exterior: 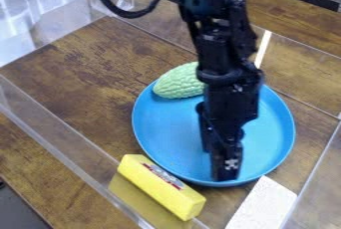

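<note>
My black gripper (220,145) hangs low over the blue plate (167,141), its fingertips at or just above the plate's surface right of centre, open with nothing seen held. A pale green corn-like object (177,82) lies at the plate's back left, partly behind the arm. A yellow block (160,186) with a label sits in front of the plate at the lower left.
A white rectangular object (262,206) lies at the lower right. The wooden table (67,104) is clear on the left. Clear panel edges run along the front left and right.
</note>
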